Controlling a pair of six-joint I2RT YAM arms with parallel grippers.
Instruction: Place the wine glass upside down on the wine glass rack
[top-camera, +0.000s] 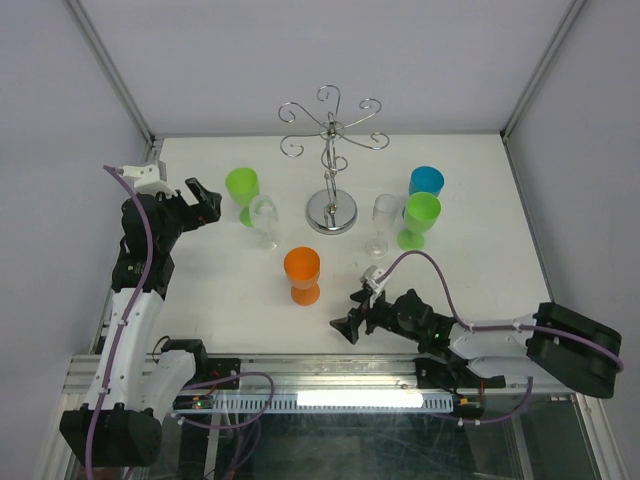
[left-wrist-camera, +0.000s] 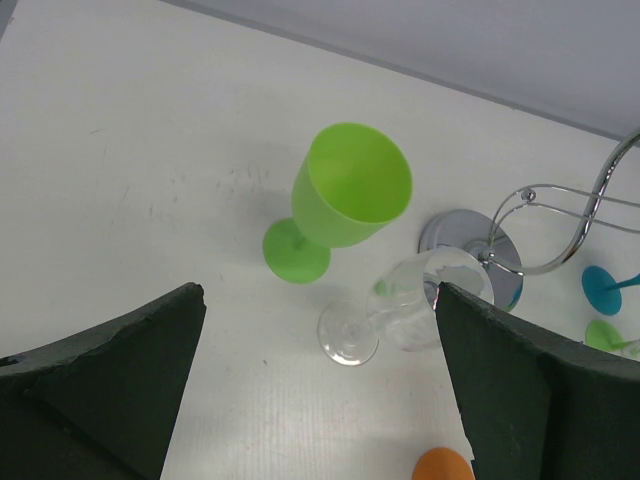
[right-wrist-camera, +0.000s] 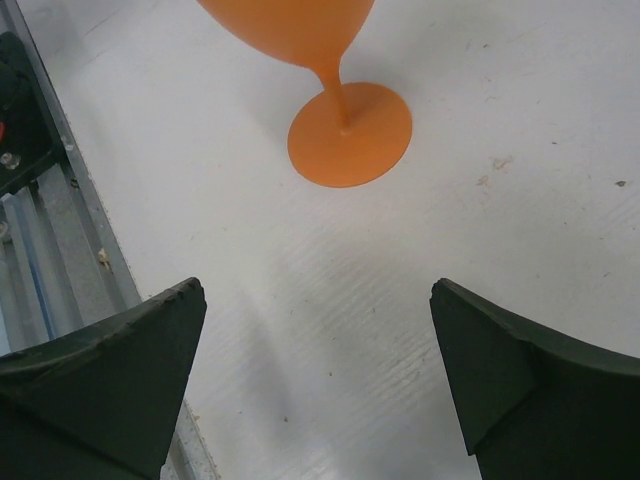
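The chrome glass rack (top-camera: 331, 212) stands at the back middle with its curled arms empty. An orange wine glass (top-camera: 302, 272) is upright in front of it. To the rack's left are a green glass (top-camera: 242, 188) and a clear glass (top-camera: 264, 215). On its right stand another clear glass (top-camera: 384, 215), a second green glass (top-camera: 421, 213) and a blue one (top-camera: 426, 180). My left gripper (top-camera: 208, 202) is open, left of the nearer green glass; nothing lies between its fingers. Low over the table, right of the orange glass, my right gripper (top-camera: 350, 318) is open and empty.
The white table (top-camera: 470, 260) has free room at its right and front left. Its front edge runs along a metal rail (top-camera: 300, 368). Grey walls enclose the back and both sides.
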